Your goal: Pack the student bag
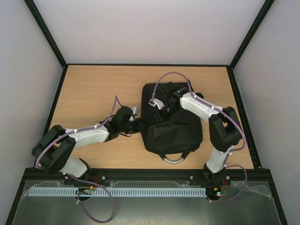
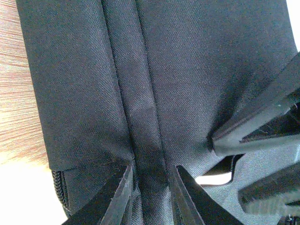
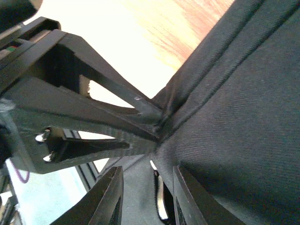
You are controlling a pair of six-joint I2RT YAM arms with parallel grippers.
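Observation:
The black bag (image 1: 173, 136) lies flat on the table, with its grey-tipped handle (image 1: 173, 161) toward the front edge. At the bag's left side, my left gripper (image 1: 143, 125) is shut on a fold of its cloth. The left wrist view shows this dark fold (image 2: 150, 187) between the fingers. My right gripper (image 1: 157, 118) is just to the right, low over the bag, its fingers (image 2: 262, 122) parted. A thin pale strip (image 3: 161, 199) in a slit of the cloth shows between the right fingers in the right wrist view; contact cannot be told.
The wooden table (image 1: 93, 89) is bare at the back left. To the right of the bag only a narrow strip of tabletop is free. Both grippers stand very close together over the bag.

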